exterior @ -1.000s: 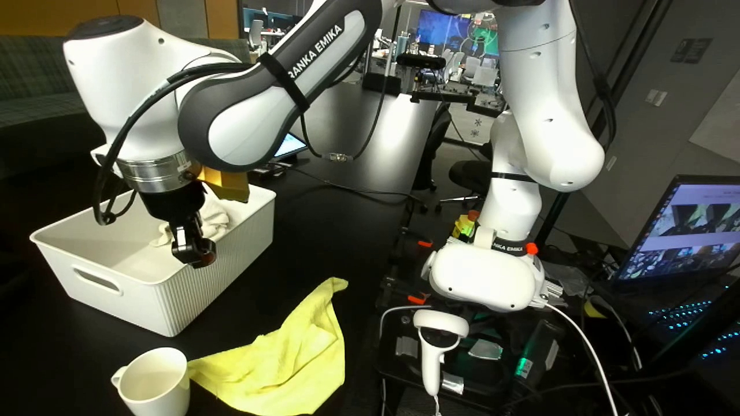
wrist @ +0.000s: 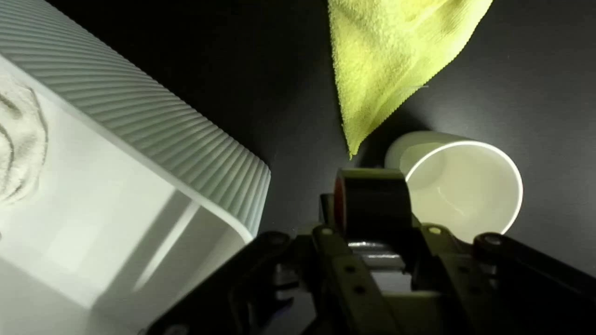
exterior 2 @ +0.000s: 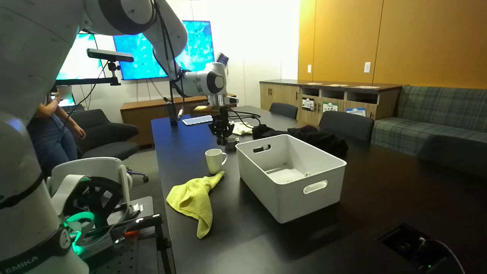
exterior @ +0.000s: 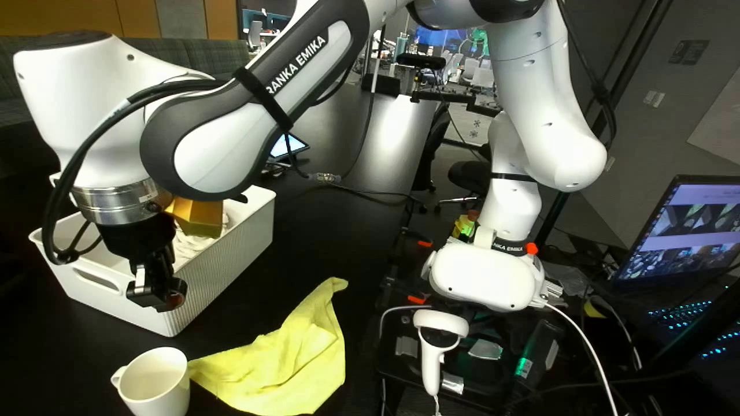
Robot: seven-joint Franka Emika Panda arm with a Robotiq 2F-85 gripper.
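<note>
Held in my gripper is a short dark cylinder with a reddish inner edge, perhaps a roll of tape; the fingers are shut on it. A pale mug lies just right of the held piece in the wrist view, and in exterior view 1 the same mug stands on the table, below my gripper. Beside the mug is a crumpled yellow cloth. A white ribbed bin stands behind the gripper, its near corner close by. Inside it, white cloth shows.
The black table is otherwise bare around the yellow cloth. In exterior view 2, a keyboard and a heap of dark fabric lie farther back. A cable crosses the table in exterior view 1.
In exterior view 1 my gripper has moved left and down, still with the dark cylinder, toward the bin's near corner and the mug. The mug, yellow cloth and bin have not moved.
</note>
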